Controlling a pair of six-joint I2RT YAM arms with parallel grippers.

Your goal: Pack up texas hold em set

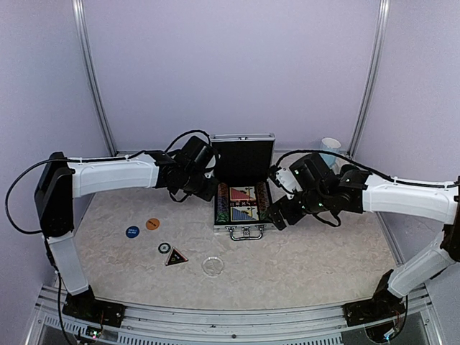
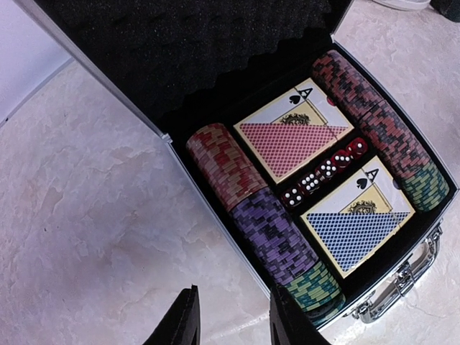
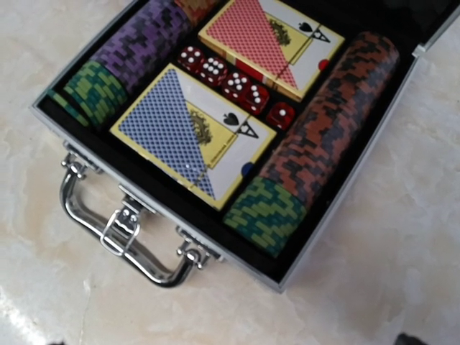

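Observation:
The aluminium case point(image 1: 244, 228) stands open at the back middle, holding red point(image 2: 284, 147) and blue point(image 2: 352, 237) card decks, a row of red dice point(image 3: 237, 85) and chip stacks point(image 3: 330, 122). My left gripper is open over the case's left side, nothing between its fingers. My right gripper point(image 1: 277, 215) hangs by the case's right front, open; only its fingertips show at the lower edge of the right wrist view. On the table at front left lie a blue disc point(image 1: 132, 231), an orange disc point(image 1: 152, 223), a small black disc point(image 1: 164, 248) and a black triangle point(image 1: 176, 258).
A clear round item point(image 1: 213, 266) lies front centre. A pale cup-like container point(image 1: 330, 144) stands at the back right behind the right arm. The front right of the table is clear.

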